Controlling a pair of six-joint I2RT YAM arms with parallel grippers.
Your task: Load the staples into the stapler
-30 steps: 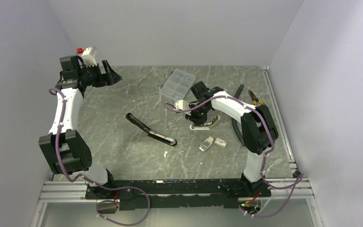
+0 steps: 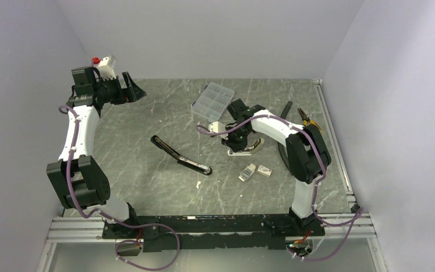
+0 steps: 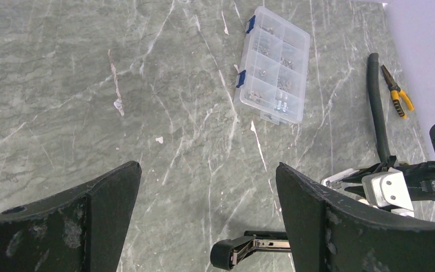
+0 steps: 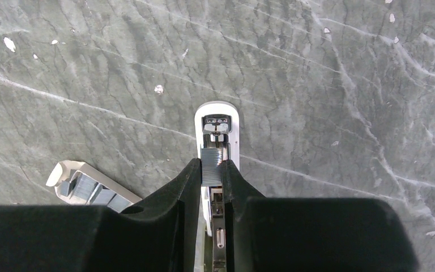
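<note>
A small stapler with a white base (image 4: 234, 124) lies open, its metal channel exposed, in the right wrist view. In the top view its base (image 2: 247, 153) is partly covered by my right gripper (image 2: 234, 148). Between the fingertips of that gripper is a grey strip of staples (image 4: 211, 158), held lengthwise over the channel with a finger touching each side. Whether the strip touches the stapler I cannot tell. My left gripper stands open and empty, up at the far left (image 2: 136, 92) in the top view.
An open staple box (image 2: 247, 172) and a small white box (image 2: 264, 170) lie in front of the stapler. A long black stapler (image 2: 194, 165) lies unfolded at centre-left. Behind are a clear divided case (image 2: 213, 102), a dark tube (image 2: 286, 110) and pliers (image 2: 303, 116).
Over the last second the right arm has shifted very slightly, its gripper still over the stapler. The left arm and the objects on the table stay in place.
</note>
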